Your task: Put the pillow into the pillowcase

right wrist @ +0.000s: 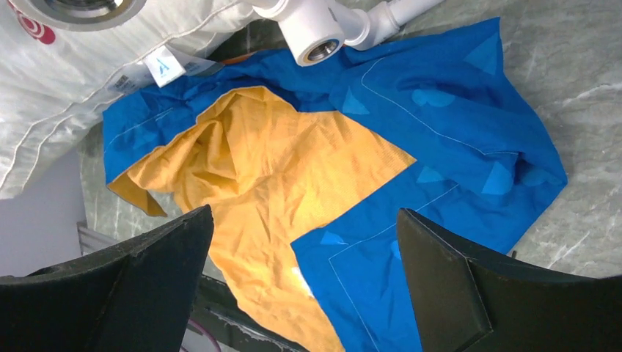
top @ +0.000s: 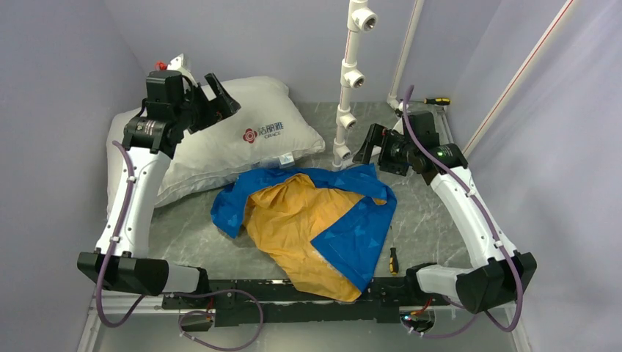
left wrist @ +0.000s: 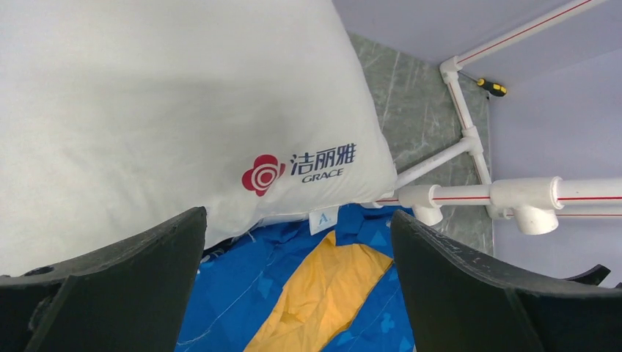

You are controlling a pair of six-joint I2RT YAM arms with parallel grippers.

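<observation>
A white pillow (top: 286,132) with a red GRACE logo lies at the back left, filling much of the left wrist view (left wrist: 147,110). In front of it the blue and yellow pillowcase (top: 293,227) lies flat and rumpled, its folded upper edge near the pillow; the right wrist view shows it (right wrist: 249,169) from above. My left gripper (top: 220,99) is open over the pillow, with nothing between its fingers. My right gripper (top: 370,147) is open above the pillowcase's upper right, also empty.
A white pipe post (top: 346,88) with fittings stands at the back centre, beside my right gripper. Screwdrivers lie at the back right (top: 436,100) and right of the pillowcase (top: 393,260). Grey walls close in the sides and back.
</observation>
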